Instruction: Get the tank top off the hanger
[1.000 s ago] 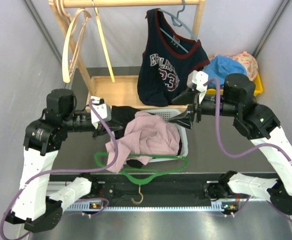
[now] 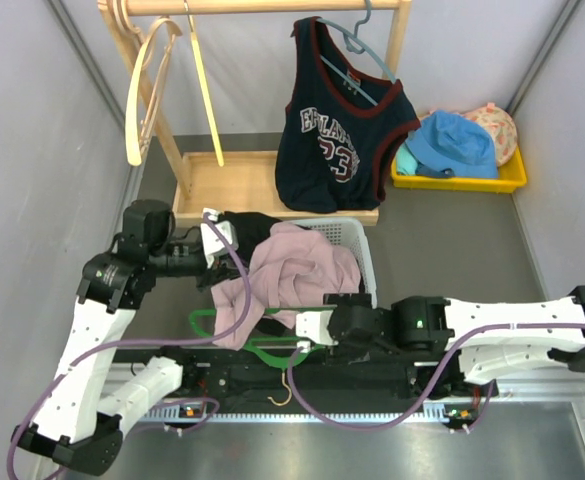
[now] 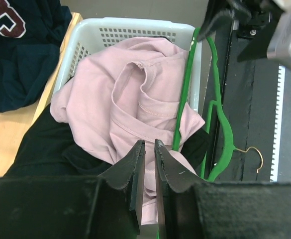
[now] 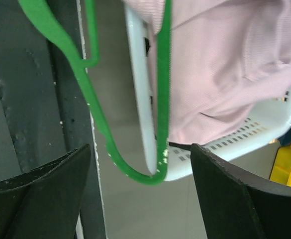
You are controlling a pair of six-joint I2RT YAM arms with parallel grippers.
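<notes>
The pink tank top (image 2: 292, 265) lies bunched over the white basket, still around the bar of the green hanger (image 2: 272, 357). In the left wrist view, my left gripper has a narrow gap between its fingers, with pink cloth visible in the gap; whether they touch it cannot be told. In the right wrist view, my right gripper is open, the rounded end of the hanger (image 4: 155, 179) showing between its fingers, apart from both. From above, the right arm's wrist hides that end of the hanger and its fingertips.
The white basket (image 3: 135, 24) holds dark cloth (image 3: 36, 149) under the pink one. A navy jersey (image 2: 337, 120) hangs on the wooden rack (image 2: 227, 185); empty hangers (image 2: 207, 90) hang at left. A yellow bin (image 2: 512, 180) stands back right. Grey floor is clear at right.
My right arm has swung from beside the jersey down and toward the front, over the hanger's right end. My left gripper has moved slightly right, to the pink cloth.
</notes>
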